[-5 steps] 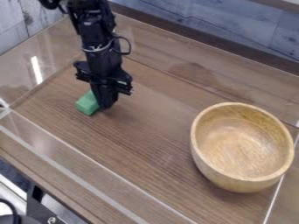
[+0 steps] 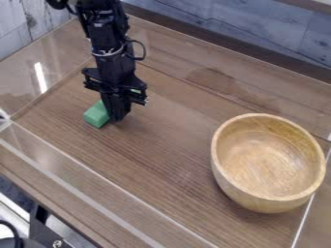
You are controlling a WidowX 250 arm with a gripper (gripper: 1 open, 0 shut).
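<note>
A black robot arm reaches down from the top left of the camera view to its gripper, which is low over the wooden table. A small green object lies at the gripper, on its left side, partly hidden by it. Whether the fingers are closed on the object is hard to tell.
A large, empty tan bowl stands on the right side of the table. The middle and front of the table are clear. Dark cables show beyond the table's edge at the lower left.
The arm and gripper have shifted very slightly, while the green object stays in about the same place.
</note>
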